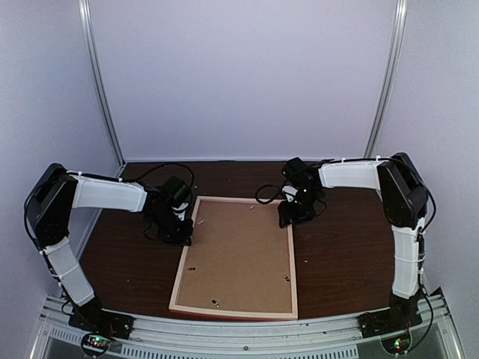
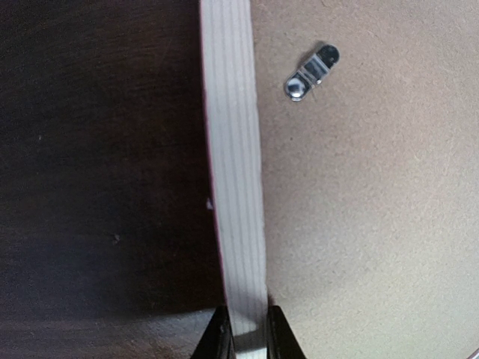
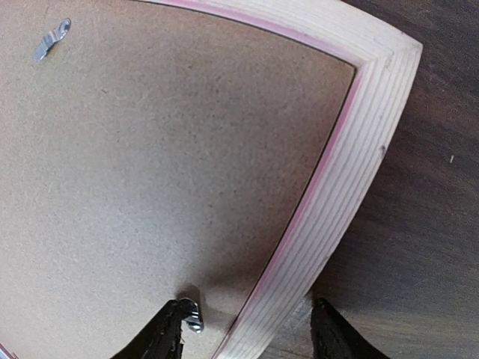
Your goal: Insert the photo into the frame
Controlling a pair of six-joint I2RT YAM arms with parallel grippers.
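A wooden picture frame (image 1: 294,277) lies face down on the table, its brown backboard (image 1: 236,258) set inside the rim. No photo shows in any view. In the left wrist view, my left gripper is shut on the frame's left rail (image 2: 238,164). My right gripper is open around the right rail (image 3: 318,217), one finger over the backboard beside a small metal clip (image 3: 191,314), the other over the table outside. That clip lies close to the left finger; whether they touch I cannot tell.
Other metal clips sit along the backboard, such as one (image 2: 311,72) by the left rail and one (image 1: 215,303) near the front. Dark wooden table (image 1: 344,254) is bare on both sides of the frame. A metal edge (image 1: 247,336) runs along the front.
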